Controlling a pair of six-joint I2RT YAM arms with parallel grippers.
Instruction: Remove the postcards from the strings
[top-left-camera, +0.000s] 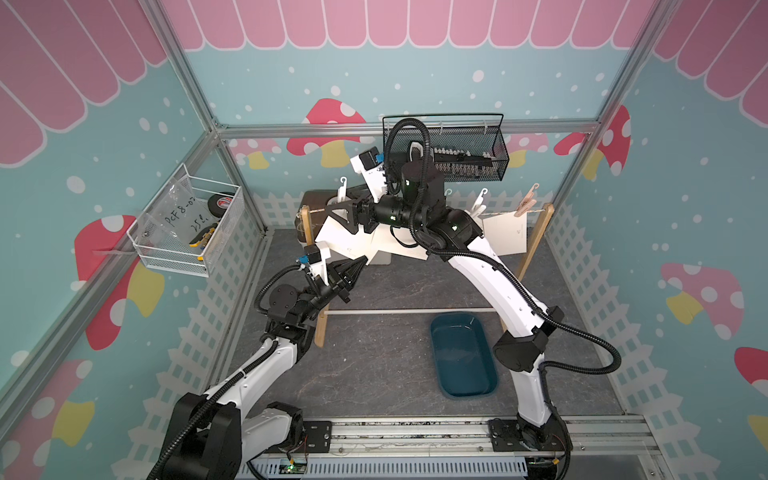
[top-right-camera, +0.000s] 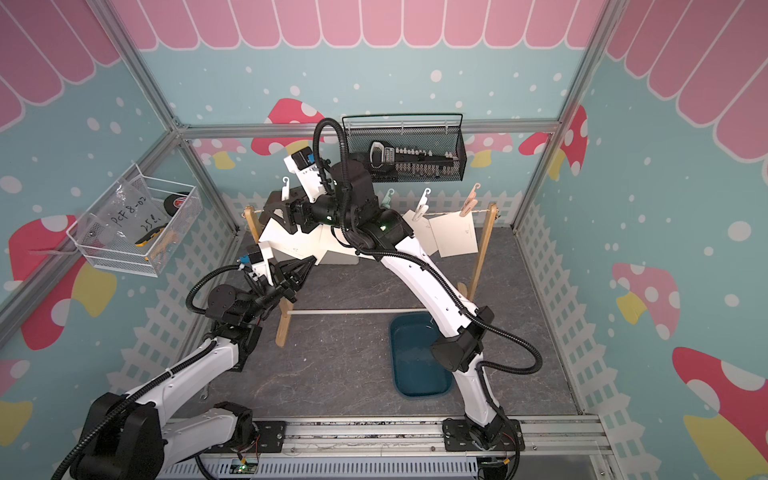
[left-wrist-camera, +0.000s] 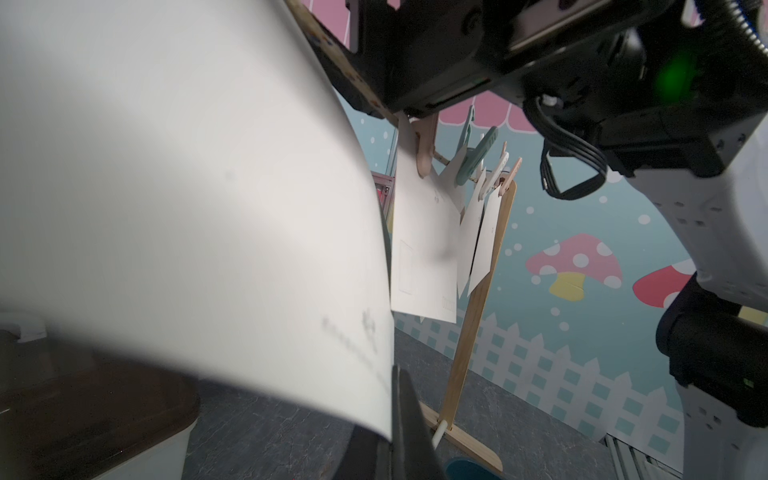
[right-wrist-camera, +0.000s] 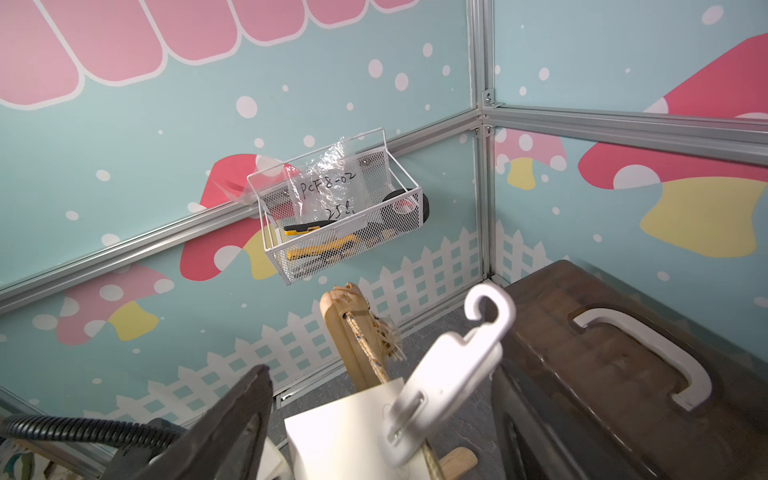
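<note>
At the rope's left end hangs a white postcard (right-wrist-camera: 340, 428) under a white clip (right-wrist-camera: 444, 376). My right gripper stands open with its fingers on either side of that clip, apparently clear of it. Lower down, my left gripper is shut at the lower corner of the bent postcard (left-wrist-camera: 240, 224), its tips pinching the thin edge. Farther along the rope, another card (left-wrist-camera: 428, 240) hangs from a brown clip (left-wrist-camera: 426, 144), beside a green clip (left-wrist-camera: 478, 156). Near the right post are more cards (top-right-camera: 454, 234), with a pink clip (top-right-camera: 470, 200).
A dark teal bin (top-left-camera: 464, 352) stands on the floor at the front right, empty as far as shows. Wooden posts (top-left-camera: 534, 240) hold the rope. Behind its left end lies a brown case (right-wrist-camera: 608, 384). Bare floor (top-left-camera: 376, 352) lies left of the bin.
</note>
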